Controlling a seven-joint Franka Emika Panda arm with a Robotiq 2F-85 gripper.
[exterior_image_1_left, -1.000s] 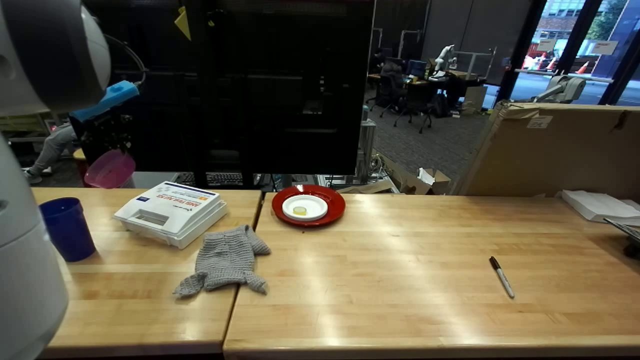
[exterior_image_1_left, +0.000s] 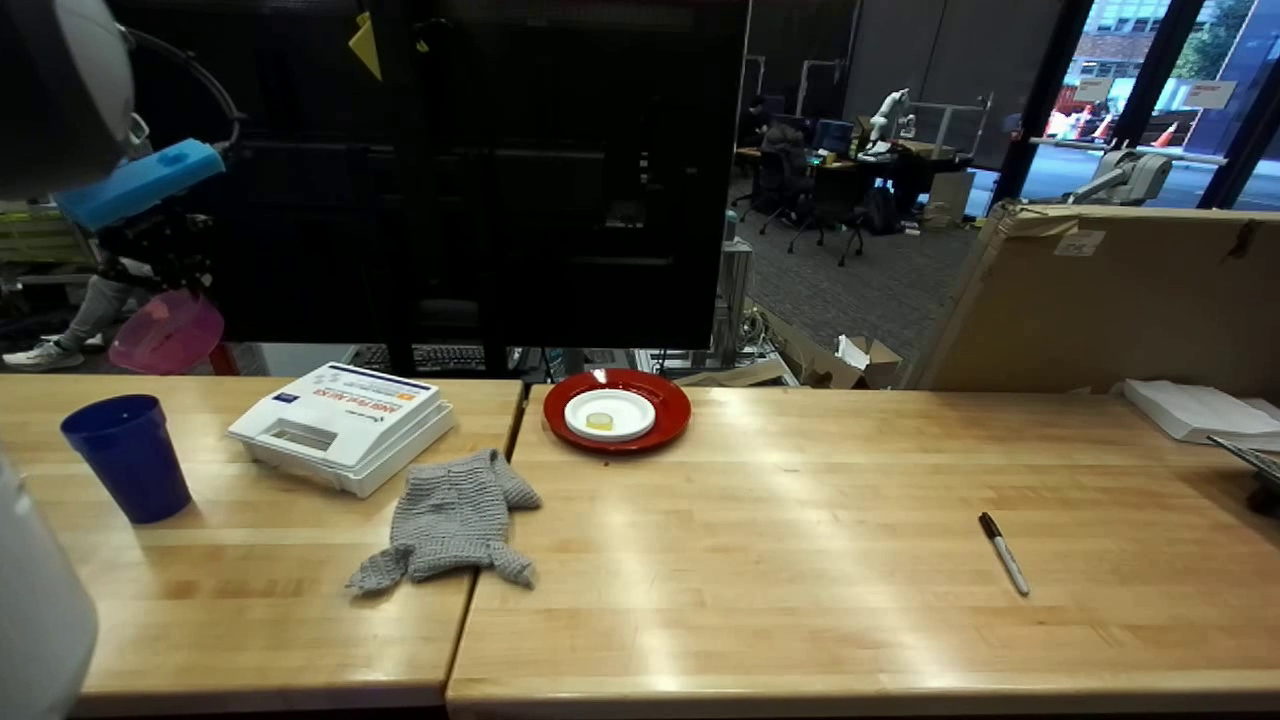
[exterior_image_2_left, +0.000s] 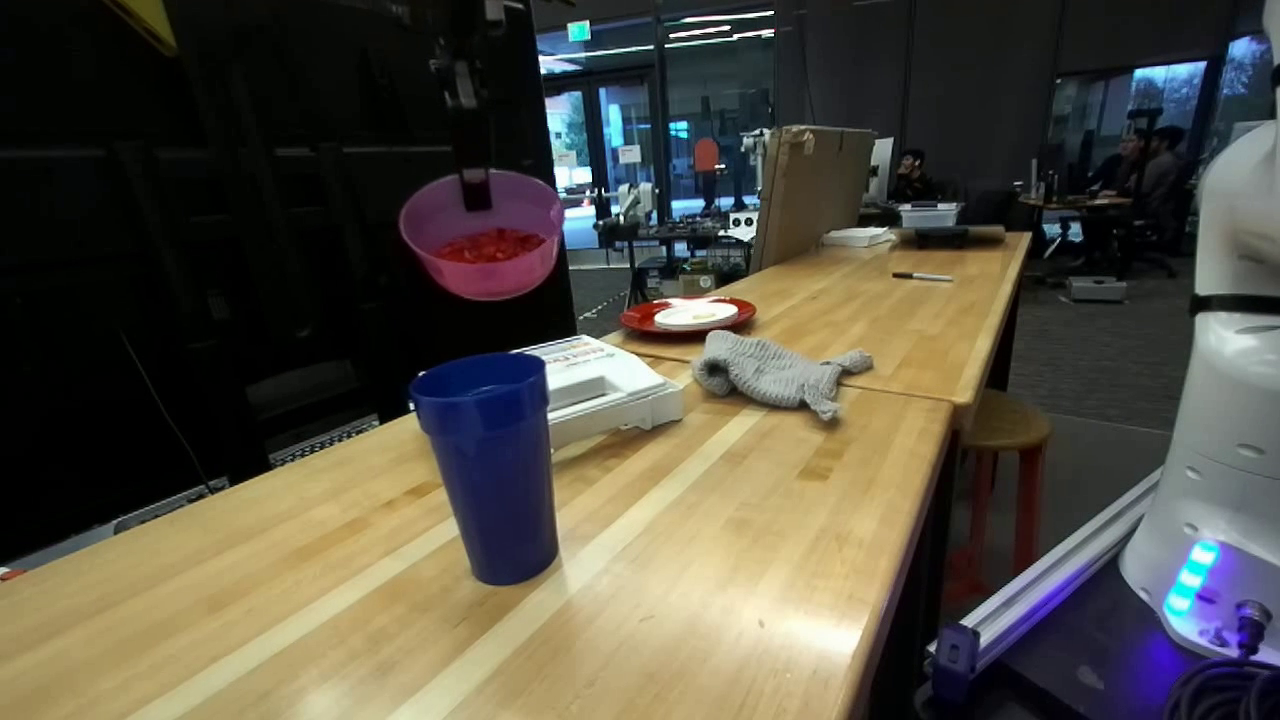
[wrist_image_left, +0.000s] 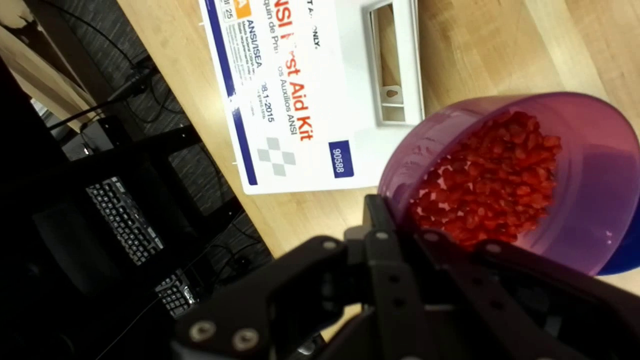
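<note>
A pink translucent bowl (exterior_image_2_left: 528, 266) hangs in the air with my gripper (exterior_image_2_left: 475, 192) shut on its rim. Small red pieces (wrist_image_left: 486, 180) lie heaped inside it, and in the wrist view the bowl (wrist_image_left: 591, 198) looks tilted. Below and nearer the second exterior camera, a blue cup (exterior_image_2_left: 498, 504) stands upright on the table. From the wrist, only a sliver of the blue cup (wrist_image_left: 627, 249) shows past the bowl's edge, the rest being hidden. In the first exterior view the bowl (exterior_image_1_left: 168, 334) is at the far left, above and behind the cup (exterior_image_1_left: 134, 462).
A white first aid kit (exterior_image_1_left: 342, 414) lies right of the cup. Beyond it are a crumpled grey cloth (exterior_image_1_left: 453, 522) and a red plate (exterior_image_1_left: 672, 420) carrying a white dish (exterior_image_1_left: 630, 425). A marker (exterior_image_1_left: 1005, 554) rests on the otherwise mostly clear right table.
The arm and the held bowl have shifted left in the first exterior view, and the bowl is slightly higher. The cup, kit, cloth and plates stay where they were.
</note>
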